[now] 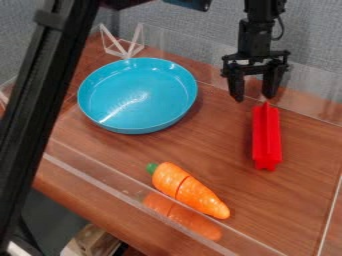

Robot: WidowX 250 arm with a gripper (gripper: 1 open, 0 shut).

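My black gripper (253,92) hangs at the upper right with its two fingers apart and nothing seen between them, just above and behind the upper end of a red elongated block (266,138). A light blue plate (138,96) lies on the left of the wooden table. An orange toy carrot (190,189) with a green top lies near the front edge.
Clear low walls border the table at back and front. A clear plastic piece (120,40) stands behind the plate. A black post (54,90) crosses the left side. The table's middle is clear.
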